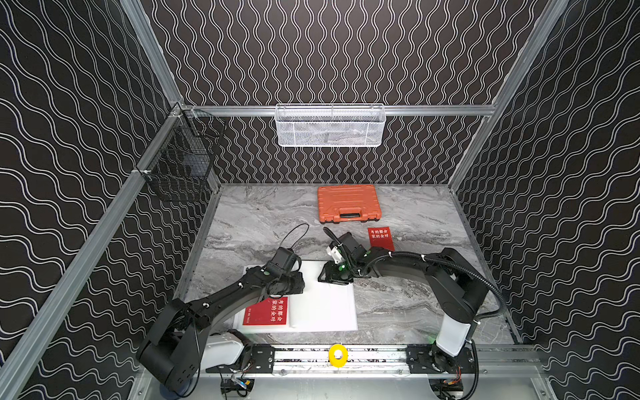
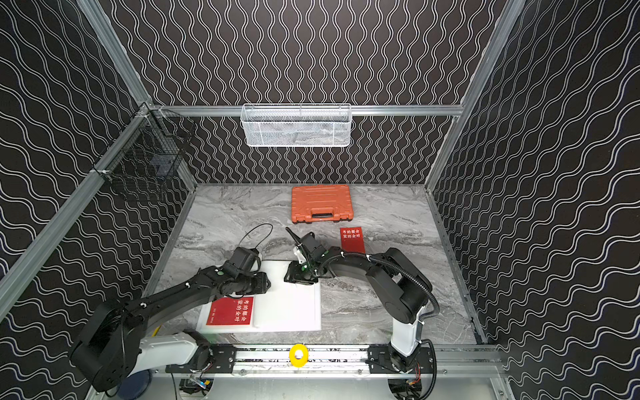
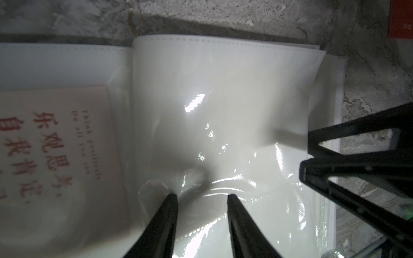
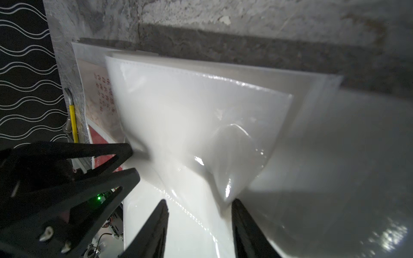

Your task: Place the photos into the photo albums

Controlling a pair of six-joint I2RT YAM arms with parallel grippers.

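Both arms are low over the white album (image 1: 320, 313) with its clear sleeves. My left gripper hovers at a curled sleeve page (image 3: 228, 94), fingers apart. My right gripper is also open at that page, one finger against its rippled plastic. A printed pink card (image 3: 56, 150) shows through the sleeve on the left. A red photo card (image 1: 265, 313) lies on the album's lower left; another red card (image 2: 350, 236) lies on the table behind my right arm.
An orange case (image 1: 348, 200) lies at the back of the marble table. A white wire basket (image 1: 330, 126) hangs on the back wall. A yellow tape roll (image 1: 338, 355) sits on the front rail. The table is clear at back left and right.
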